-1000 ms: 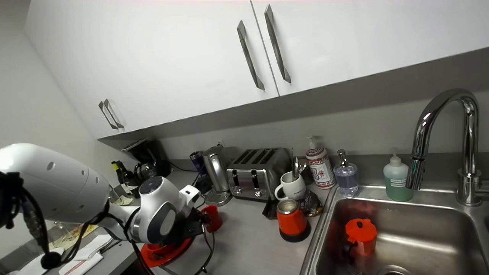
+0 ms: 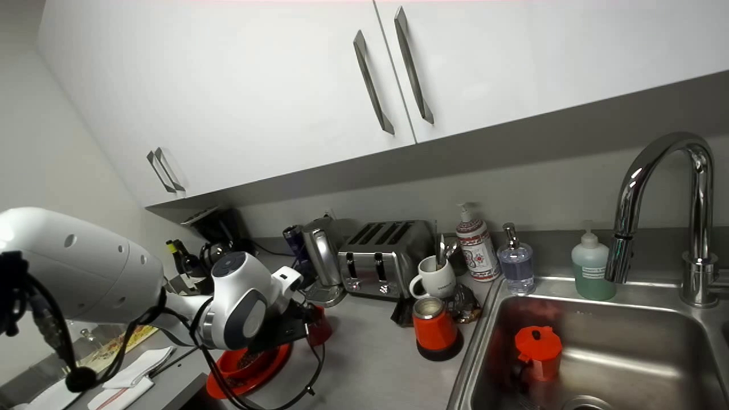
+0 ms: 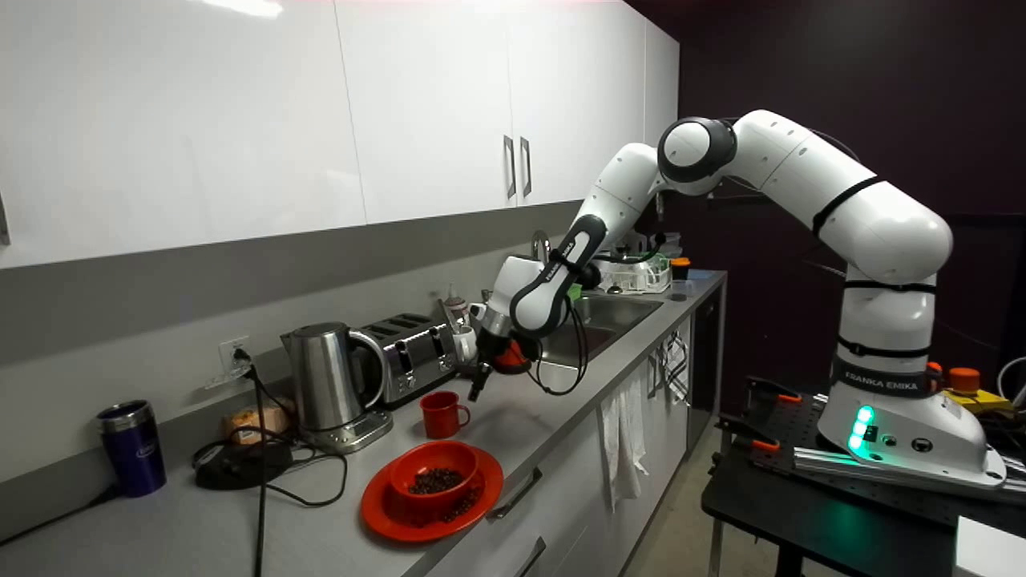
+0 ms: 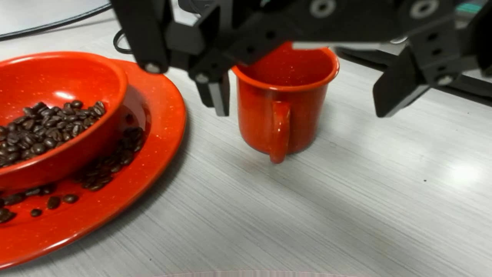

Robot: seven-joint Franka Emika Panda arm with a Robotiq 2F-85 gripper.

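Note:
In the wrist view a red enamel mug (image 4: 282, 115) stands upright on the counter, its handle facing the camera. My gripper is open above and in front of it; one finger (image 4: 216, 94) is left of the mug and the other is well to the right. Nothing is held. Left of the mug, a red bowl (image 4: 103, 124) of dark coffee beans (image 4: 46, 127) rests on a red plate (image 4: 157, 147), with more beans spilled on the plate. Exterior view 2 has the mug (image 3: 442, 415) between the plate and my gripper (image 3: 478, 380).
Behind the mug stand a steel kettle (image 3: 322, 385) and a toaster (image 3: 409, 356). A red coffee grinder (image 2: 434, 331) sits beside the sink (image 2: 615, 328), which holds a red moka pot (image 2: 540, 352). Counter to the right of the mug is mostly free in the wrist view.
In exterior view 1 the hand has risen and shifted slightly right, showing more of the bowl and plate and covering more of the mug. Objects on the counter look unmoved.

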